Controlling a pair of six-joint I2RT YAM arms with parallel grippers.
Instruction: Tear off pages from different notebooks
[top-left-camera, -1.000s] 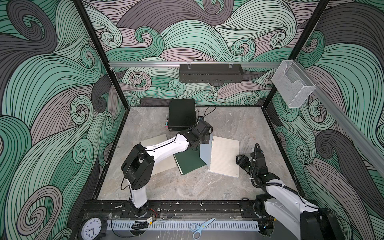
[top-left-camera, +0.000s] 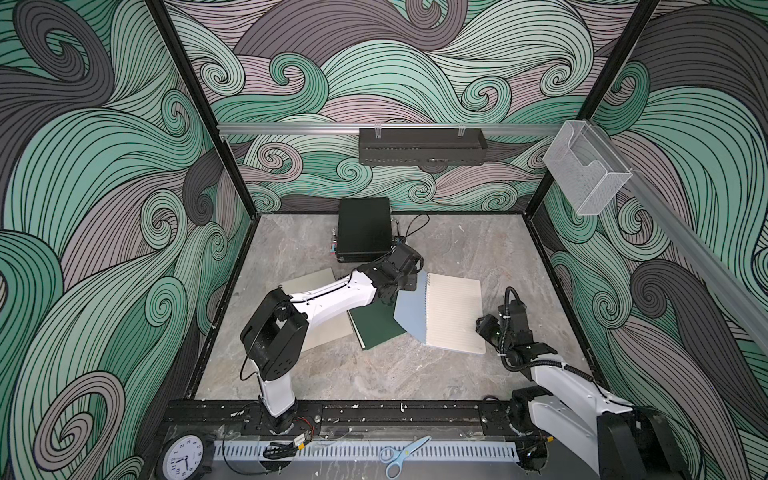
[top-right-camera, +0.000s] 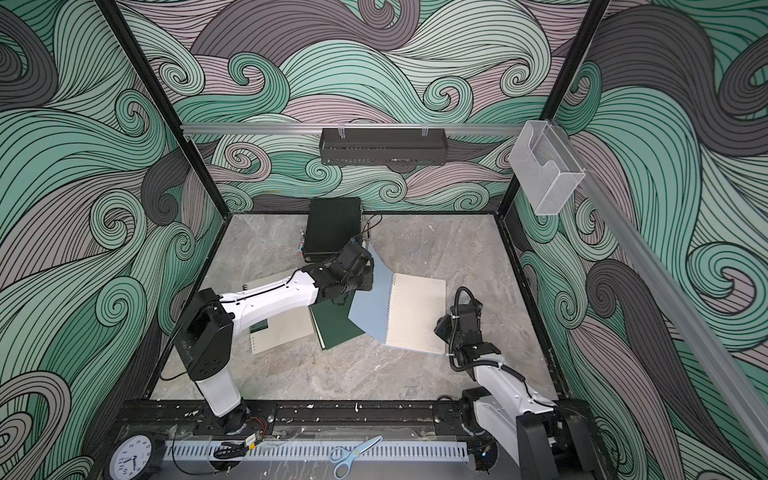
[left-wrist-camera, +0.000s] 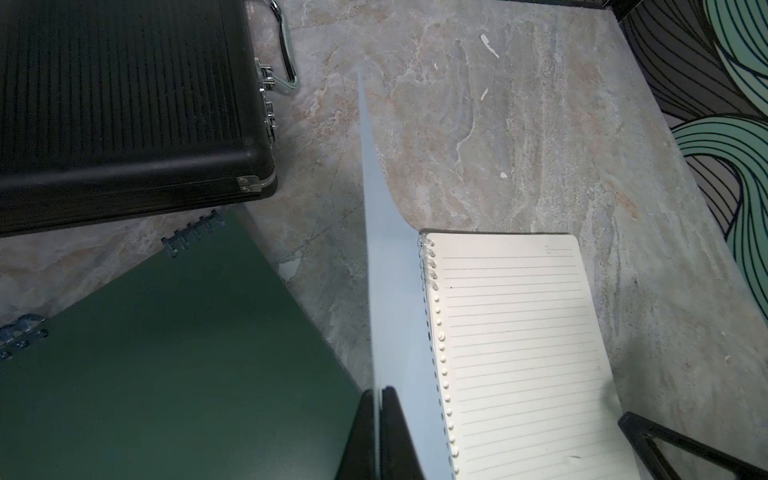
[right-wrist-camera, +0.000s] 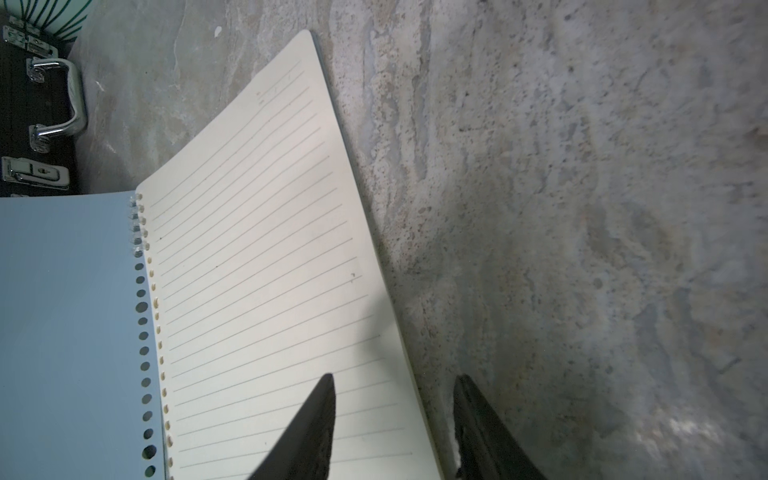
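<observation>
A spiral notebook lies open on the table, its lined pages (top-left-camera: 453, 312) facing up and its light blue cover (left-wrist-camera: 400, 320) raised at the left. My left gripper is shut on the edge of that cover, which stands steeply between its fingertips. At the pages' right edge, my right gripper is part open; one finger (right-wrist-camera: 320, 424) is over the paper, the other over bare table, and nothing shows held between them. A dark green notebook (top-left-camera: 380, 324) lies to the left, partly under my left arm. Further left is a pale notebook (top-right-camera: 280, 328).
A black case (top-left-camera: 364, 228) stands at the back, close beyond my left gripper. Blue-handled scissors (top-left-camera: 404, 456) rest outside the front edge. Bare table spreads behind and to the right of the lined pages.
The open notebook has shifted slightly right, and more of its blue cover shows. My right gripper has moved a little right and toward the front. The left arm has barely moved.
</observation>
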